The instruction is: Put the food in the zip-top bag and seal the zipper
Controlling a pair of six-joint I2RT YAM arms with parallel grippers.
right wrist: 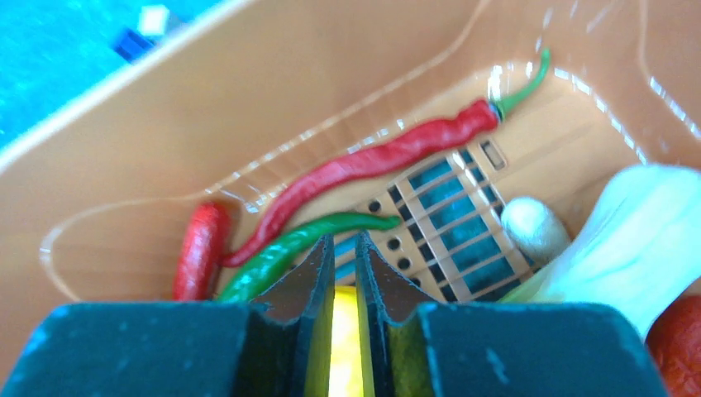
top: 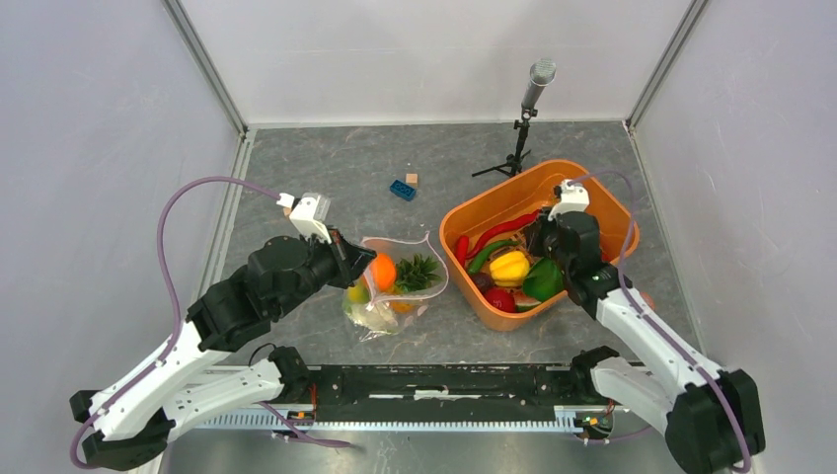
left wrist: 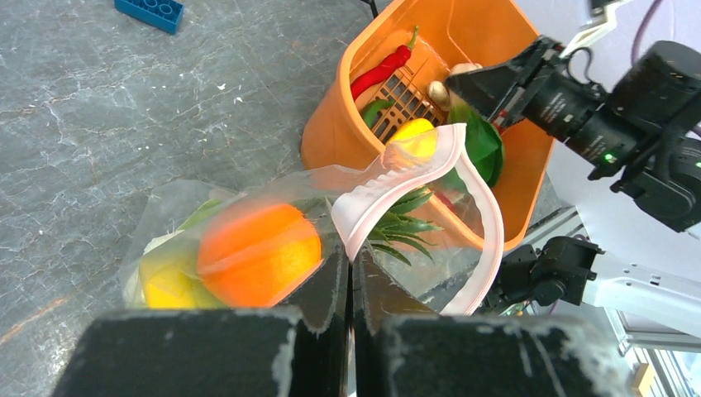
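The clear zip bag (top: 385,316) holds an orange fruit (left wrist: 256,252), something yellow (left wrist: 169,281) and leafy green tops (left wrist: 401,231). My left gripper is shut on the bag's zipper edge. My right gripper is inside the orange bin (top: 464,296), its fingers close together. The yellow pepper (top: 509,267) shows behind and between them; whether it is gripped is unclear. Around it lie red chillies (right wrist: 380,157), a green chilli (right wrist: 289,248), a green pepper (top: 543,281) and other food.
A blue brick (top: 402,190) and a small wooden block (top: 412,179) lie behind the bag. A microphone stand (top: 517,148) stands behind the bin. The grey floor at back left has another small wooden block on it, partly hidden by my left gripper.
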